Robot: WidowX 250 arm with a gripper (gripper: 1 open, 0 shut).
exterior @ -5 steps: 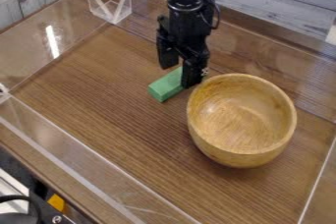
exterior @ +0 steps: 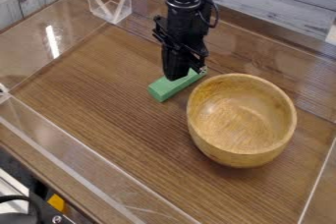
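A green block (exterior: 174, 85) lies on the wooden table just left of a large tan bowl (exterior: 241, 120). My black gripper (exterior: 176, 63) hangs from the top of the view, above and slightly behind the block's upper end. It looks shut, with nothing visible between its fingers, though the tips are dark and small.
The wooden table (exterior: 92, 130) is clear on the left and toward the front. A clear V-shaped stand is at the upper left. Walls edge the back and upper left. A dark object with yellow is at the lower left corner.
My gripper has shifted left and up from beside the bowl's rim, uncovering more of the green block. The block and bowl look in about the same places.
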